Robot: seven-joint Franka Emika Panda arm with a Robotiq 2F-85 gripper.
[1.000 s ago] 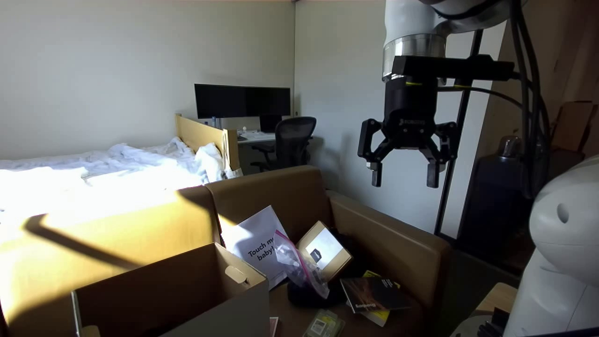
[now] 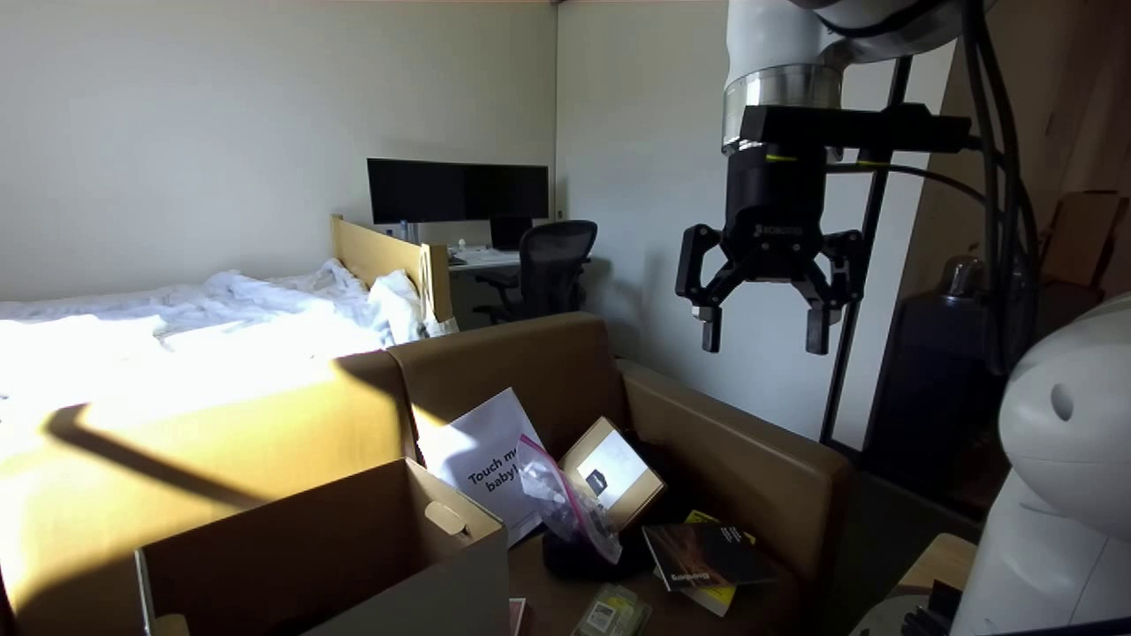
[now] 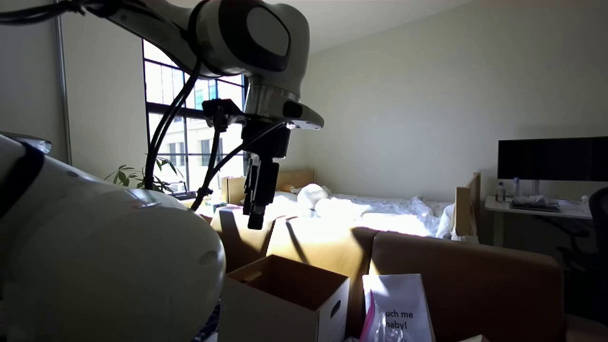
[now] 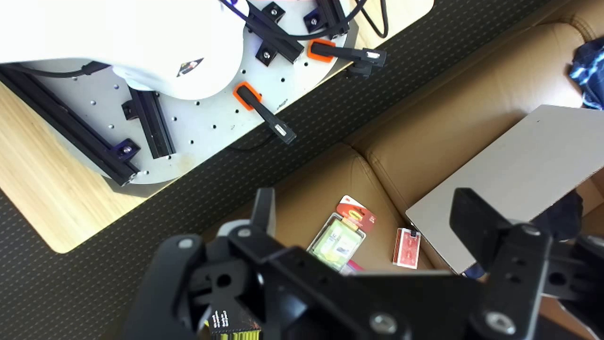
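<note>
My gripper (image 2: 764,337) hangs open in the air above the couch's right end, its fingers spread wide with nothing between them. In exterior view 2 the gripper (image 3: 256,219) is seen side-on, higher than the open cardboard box (image 3: 273,310). From the wrist, two dark fingers (image 4: 264,209) frame the couch seat far below. On that seat lie a clear pack with a green-yellow label (image 4: 336,242) and a red-and-white header card, and a red card box (image 4: 407,247). The box's pale side (image 4: 509,170) is to their right.
Against the couch back (image 2: 509,366) lean a white "Touch me baby!" sign (image 2: 482,450), a plastic bag with a pink seal (image 2: 567,503) and a small carton (image 2: 615,472). Dark and yellow booklets (image 2: 705,556) lie by the armrest (image 2: 732,435). The robot's base plate (image 4: 215,127) borders a gap of dark floor.
</note>
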